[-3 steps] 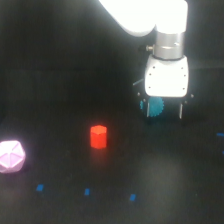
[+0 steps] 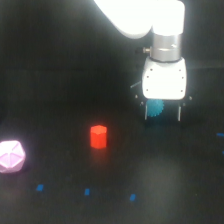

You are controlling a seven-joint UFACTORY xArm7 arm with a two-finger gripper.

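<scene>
The white arm reaches down from the top, and its gripper [image 2: 163, 112] stands open with its two thin fingers low over a teal spiky object [image 2: 155, 106], one finger to each side of it; whether they touch it is unclear. A red block [image 2: 98, 137] stands left of the gripper on the dark surface. A pink faceted ball [image 2: 11, 156] sits at the left edge.
Several small blue marks lie on the dark surface toward the front and at the right edge. The front middle of the surface is otherwise clear.
The gripper has come slightly lower and a little to the left over the teal object. The red block and pink ball have not moved.
</scene>
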